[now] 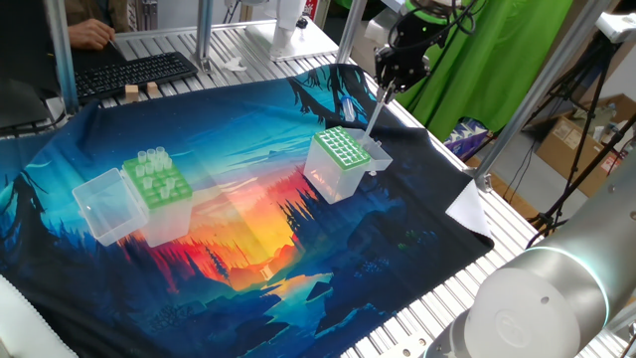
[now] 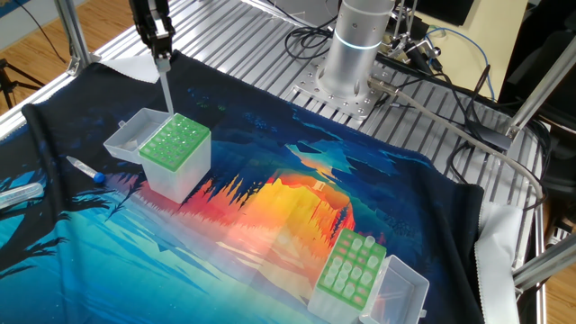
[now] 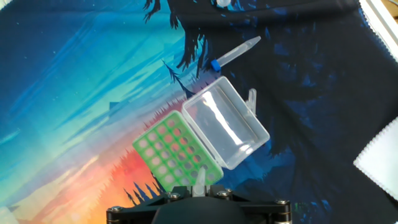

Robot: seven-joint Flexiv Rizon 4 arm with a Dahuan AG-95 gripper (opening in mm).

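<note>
High over the far side of the cloth in exterior view 1, my gripper [image 1: 383, 91] is shut on a long translucent pipette tip [image 1: 375, 115]. The tip points down, slightly tilted. In exterior view 2 its lower end shows close to the back edge of a green-topped rack box [image 2: 175, 142]; whether it touches cannot be told. From the wrist, the tip [image 3: 199, 180] sits between the fingers, overlapping the near corner of the green rack [image 3: 174, 149], whose holes look empty. The box's clear lid [image 3: 225, 121] lies open beside it.
A second green-topped box [image 1: 157, 184] holds several clear tips, its lid [image 1: 107, 206] open. A tube with a blue cap [image 2: 87, 169] lies on the cloth near the first box, another clear tube [image 2: 20, 195] farther left. The cloth between the boxes is clear.
</note>
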